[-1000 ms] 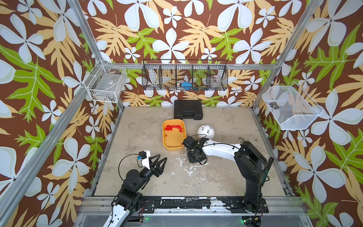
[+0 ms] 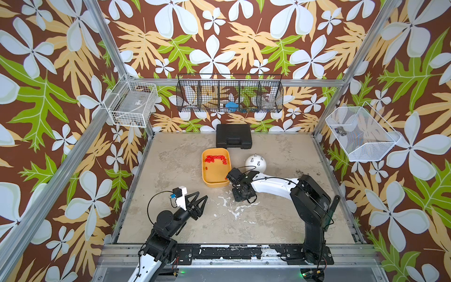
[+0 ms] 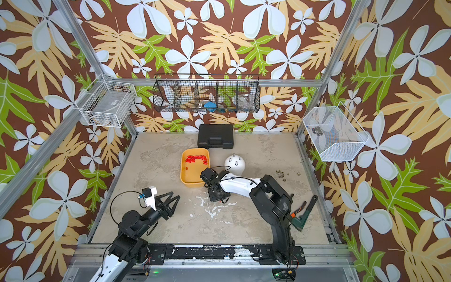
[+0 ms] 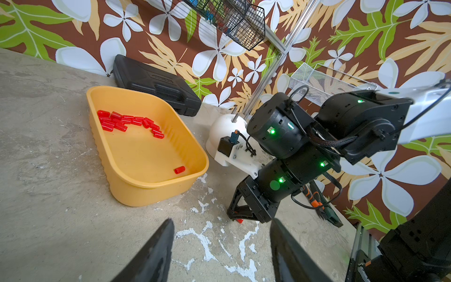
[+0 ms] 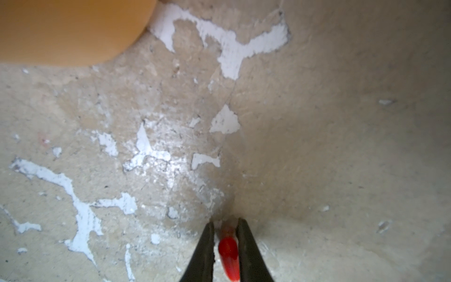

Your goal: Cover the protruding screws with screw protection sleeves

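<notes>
An orange tray point(image 2: 216, 176) holds many small red sleeves point(image 4: 117, 121). Behind my right arm sits a white ball point(image 2: 255, 162) with screws standing up from it. My right gripper is low over the table, part open, its fingers on either side of a red sleeve point(image 5: 229, 253) lying there; whether they touch it I cannot tell. My left gripper hangs open at the left front, nothing between its fingers, facing the other arm.
A black case point(image 2: 233, 136) lies at the back. Green and orange tools point(image 3: 303, 216) lie at the right edge. Wire baskets hang on the frame. The left of the table point(image 2: 155, 169) is clear.
My right arm has shifted very slightly at the front of the tray. The left arm looks unchanged.
</notes>
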